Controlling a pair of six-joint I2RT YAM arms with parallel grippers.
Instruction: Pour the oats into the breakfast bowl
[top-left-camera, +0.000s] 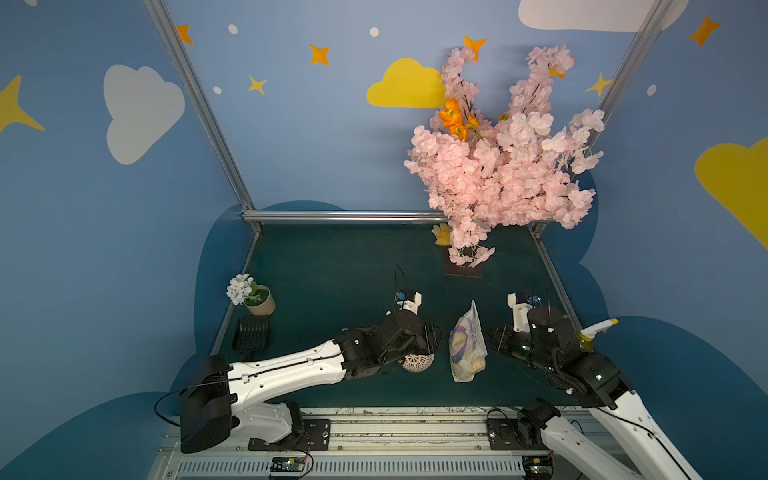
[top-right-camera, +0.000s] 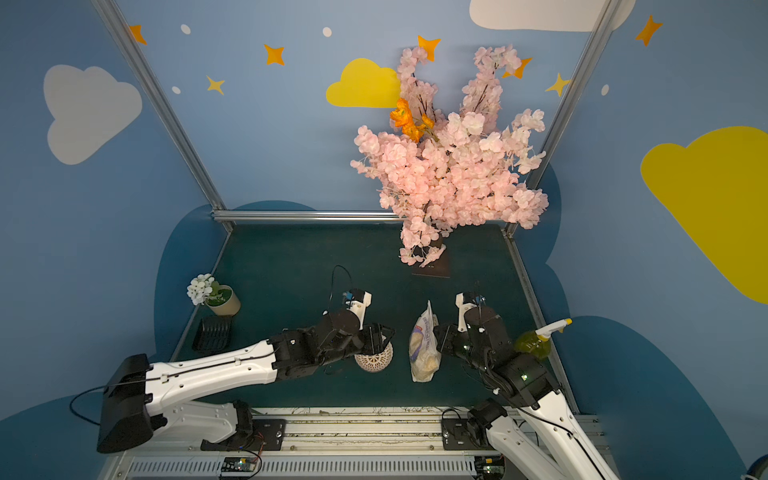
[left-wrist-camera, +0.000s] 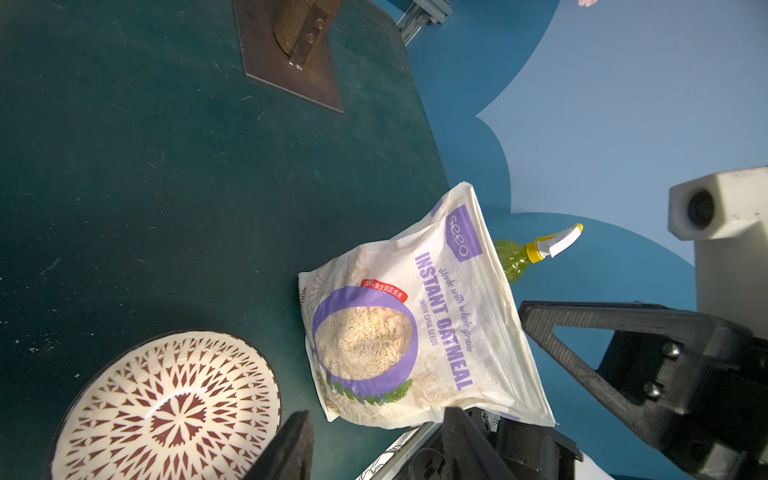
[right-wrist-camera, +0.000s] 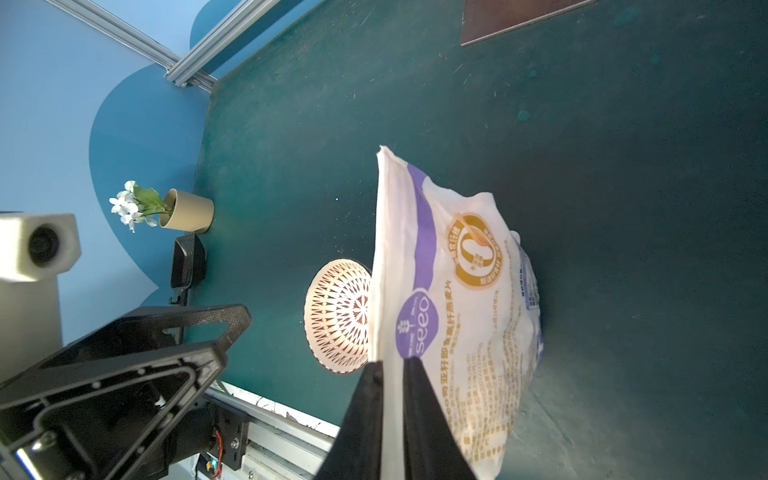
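Note:
The white oatmeal bag (left-wrist-camera: 384, 336) stands upright on the dark green table, with its flat top edge up. Left of it is the bowl (left-wrist-camera: 172, 416), cream with a brown triangle pattern. My left gripper (top-left-camera: 434, 337) hangs above the bowl, partly covering it in the top left view; in the left wrist view its fingers (left-wrist-camera: 289, 448) are parted, nothing between them. At the bag's right side is my right gripper. Its fingers (right-wrist-camera: 364, 416) stand slightly apart, and the bag's white top edge shows in the narrow gap. Whether they touch the bag I cannot tell.
A potted white flower (top-left-camera: 257, 297) and a black rack (top-left-camera: 251, 334) are at the left edge. A spray bottle (top-right-camera: 534, 344) stands at the right edge. Pink blossom branches (top-left-camera: 504, 168) rise from a brown base (left-wrist-camera: 292, 56) at the back. The table's middle back is clear.

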